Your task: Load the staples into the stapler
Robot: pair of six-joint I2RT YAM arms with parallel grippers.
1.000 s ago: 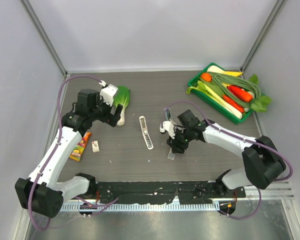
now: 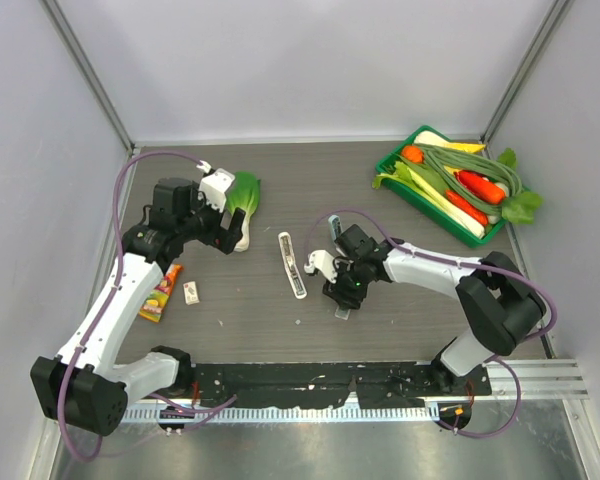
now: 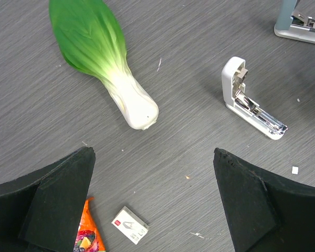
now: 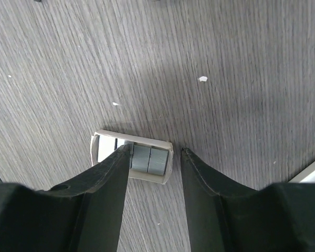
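Observation:
A small open box of staple strips (image 4: 140, 140) lies on the table in the right wrist view; in the top view only its front end (image 2: 342, 313) shows past my right gripper. That gripper is partly open, its two fingertips around the box's right end with gaps visible. The white stapler (image 2: 292, 265) lies mid-table; the left wrist view shows its cover raised and its metal channel (image 3: 261, 115) exposed. A blue-grey stapler (image 2: 335, 226) stands behind the right gripper. My left gripper (image 2: 228, 234) hangs wide open and empty over the left side.
A bok choy (image 2: 244, 200), an orange packet (image 2: 158, 297) and a small white box (image 2: 191, 293) lie at the left. Back right stands a green basket (image 2: 435, 208) of vegetables. Tabletop between the left gripper and white stapler is clear.
My right arm has shifted left, its gripper moving slightly left over the staple box. The left arm, both staplers and the other items have stayed put.

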